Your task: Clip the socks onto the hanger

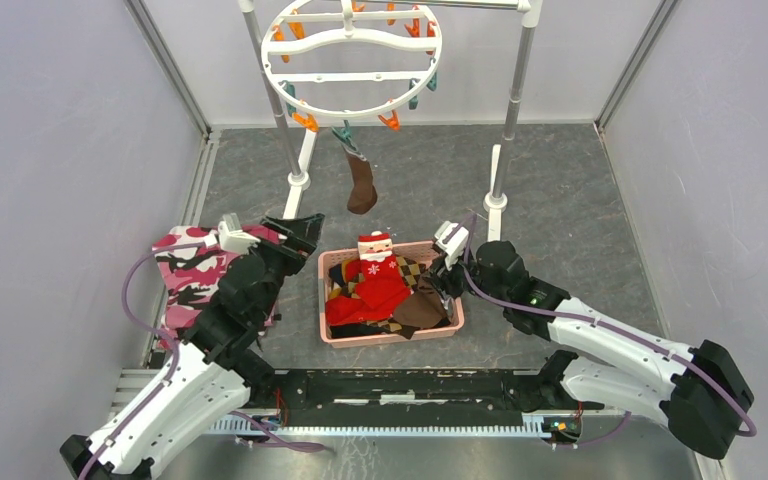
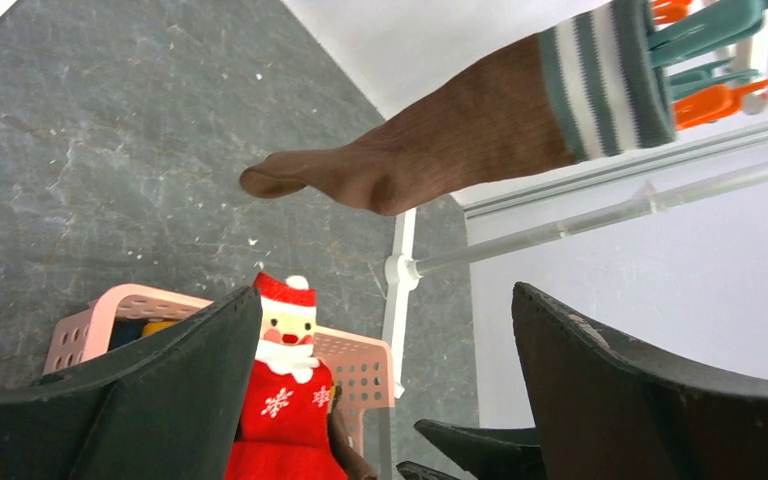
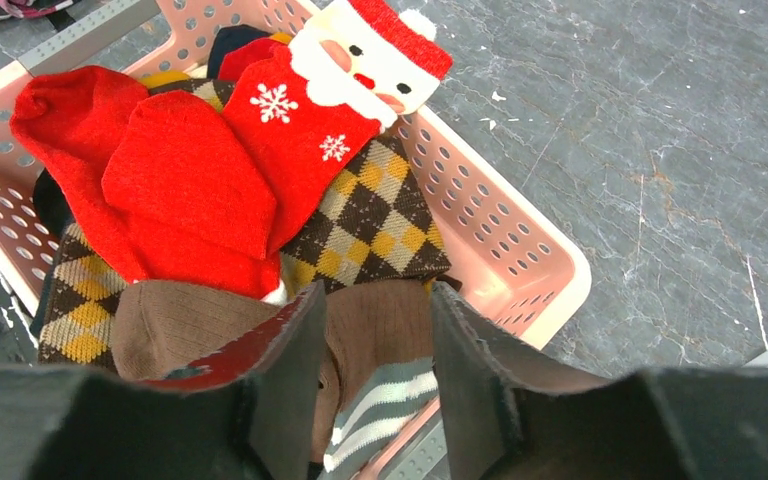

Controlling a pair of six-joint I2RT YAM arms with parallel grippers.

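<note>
A brown sock with a striped cuff hangs from a teal clip on the white ring hanger. My left gripper is open and empty, left of that sock in the top view. In the pink basket lie red Santa socks, argyle socks and brown socks. My right gripper is down over the brown socks at the basket's right, part open, its fingers either side of a brown sock with a striped cuff; whether they touch it I cannot tell.
A pink camouflage cloth lies left of the basket. Metal posts carry the hanger. Grey floor is clear to the right; walls close in both sides.
</note>
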